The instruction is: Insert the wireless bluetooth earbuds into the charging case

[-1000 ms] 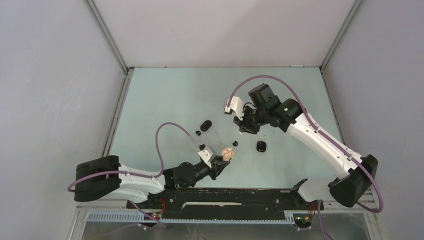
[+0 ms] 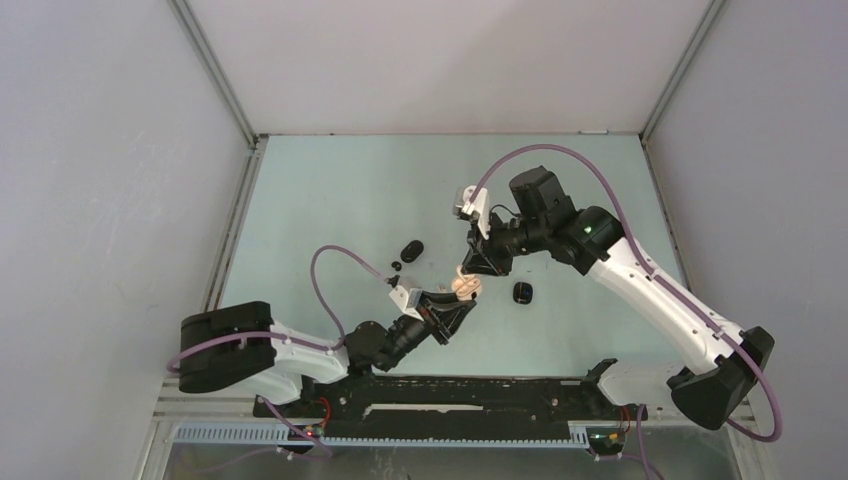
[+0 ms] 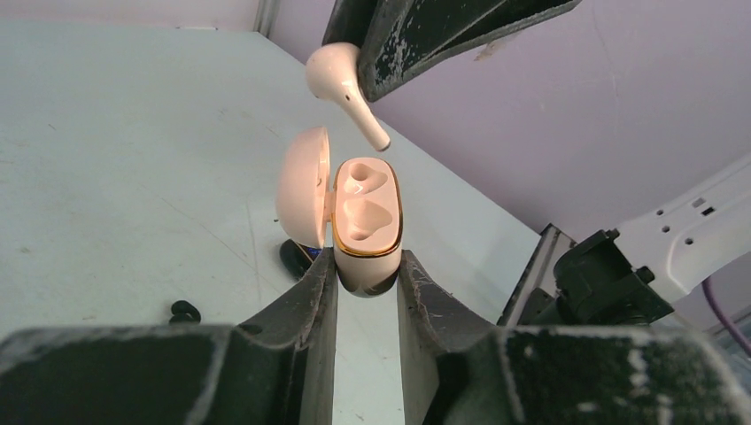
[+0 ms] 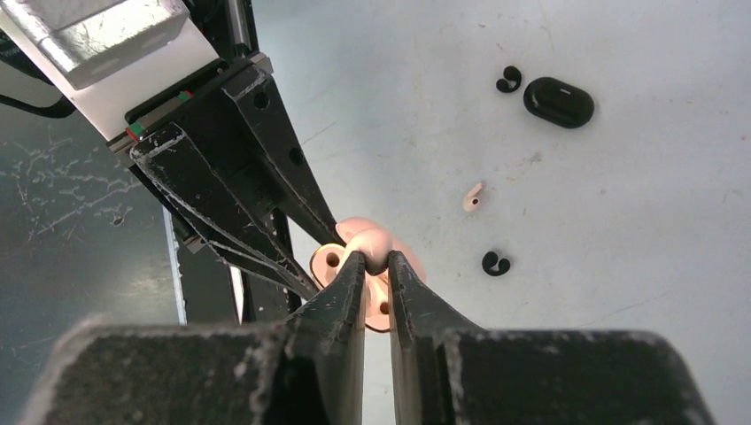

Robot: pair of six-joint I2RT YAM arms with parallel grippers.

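Note:
My left gripper is shut on the open pink charging case (image 3: 364,212), its two empty-looking sockets facing up and lid (image 3: 301,186) standing to the left in the left wrist view. Just above it, my right gripper holds a pink earbud (image 3: 339,75), stem pointing down toward the sockets, a small gap apart in that view. In the right wrist view the earbud hides part of the case. A second pink earbud (image 4: 471,199) lies loose on the table.
On the table are a black case (image 4: 558,102), two small black clip-shaped earbuds (image 4: 496,263) lying apart and another black case (image 2: 522,293). The back of the table (image 2: 350,180) is clear.
Since a second ago both arms have come together: the left gripper with the case moved up and right, the right arm shifted right. Over the last moment the case moved several centimetres.

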